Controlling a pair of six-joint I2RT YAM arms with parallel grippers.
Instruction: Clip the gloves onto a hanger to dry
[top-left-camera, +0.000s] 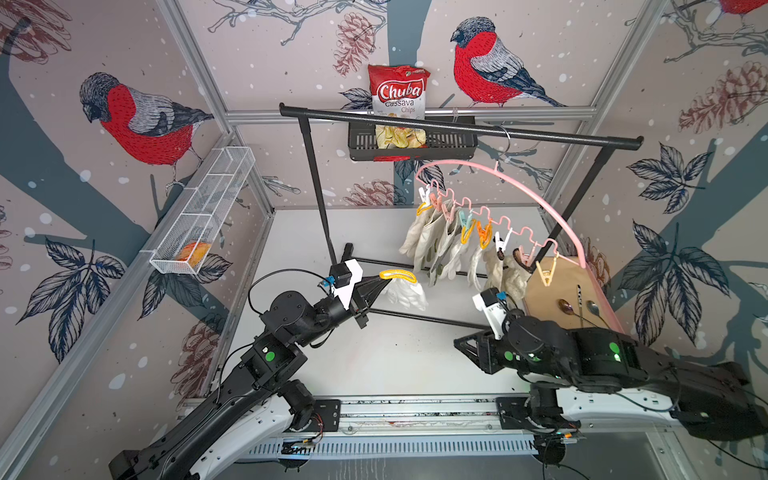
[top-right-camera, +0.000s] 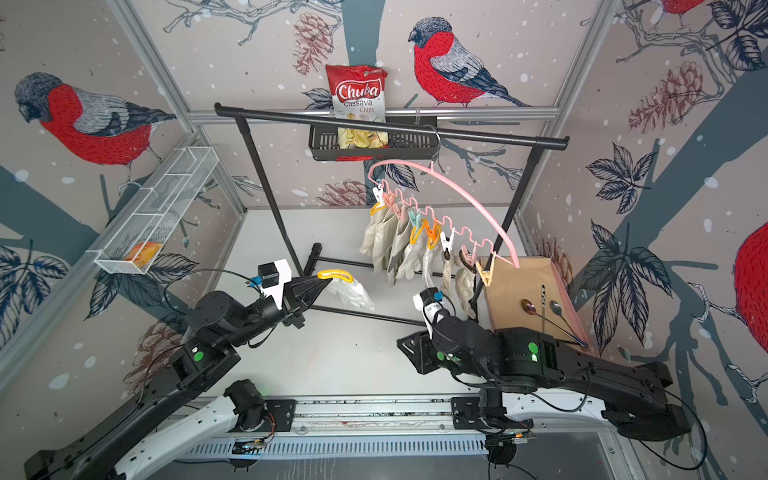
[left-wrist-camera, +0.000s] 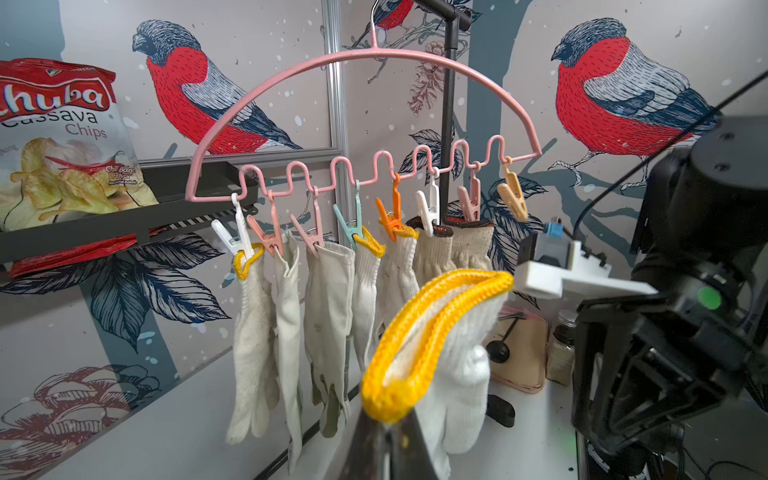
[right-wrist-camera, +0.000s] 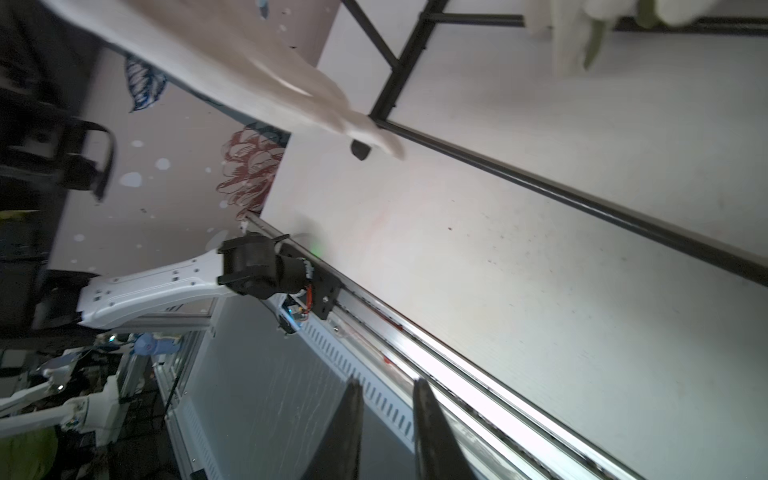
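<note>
A pink hanger hangs from the black rail, several white and grey gloves clipped along it; the end clip at the right in the left wrist view holds nothing visible. My left gripper is shut on a white glove at its yellow cuff, beside the hanger's row. My right gripper is low to the right in front of the hanger, its fingers apart, with nothing seen between them.
A chips bag sits in a back shelf basket. A wire basket is on the left wall. A cardboard board with spoons lies at the right. The front tabletop is clear.
</note>
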